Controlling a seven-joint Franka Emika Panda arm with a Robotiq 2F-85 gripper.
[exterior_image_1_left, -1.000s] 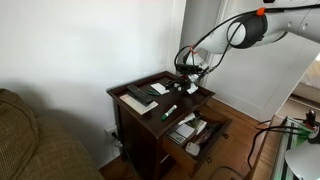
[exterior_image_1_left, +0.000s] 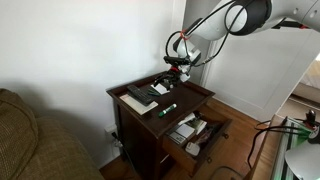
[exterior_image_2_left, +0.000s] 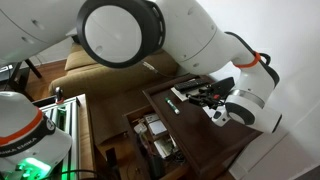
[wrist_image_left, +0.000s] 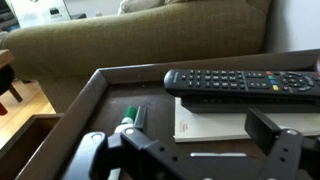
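Observation:
My gripper stands open over the dark dresser top, with nothing held between its fingers; the fingertips show along the lower part of the wrist view. Ahead of it lies a black remote control (wrist_image_left: 240, 85), resting on a flat white book or box (wrist_image_left: 215, 125). A marker with a green end (wrist_image_left: 125, 124) lies to the left, partly hidden behind the left finger. From outside, the gripper (exterior_image_1_left: 174, 76) is near the back of the dresser (exterior_image_1_left: 150, 125), and the marker (exterior_image_1_left: 167, 110) lies closer to the open drawer.
An open drawer (exterior_image_2_left: 150, 138) holding several small items juts from the dresser front. A raised rim (wrist_image_left: 75, 125) borders the top. A white piece (exterior_image_1_left: 158, 88) lies near the gripper. A brown sofa (exterior_image_1_left: 45, 140) stands beyond the dresser's far end.
The arm has risen and the gripper has shifted left in exterior view 1, toward the remote. The marker and drawer look unmoved.

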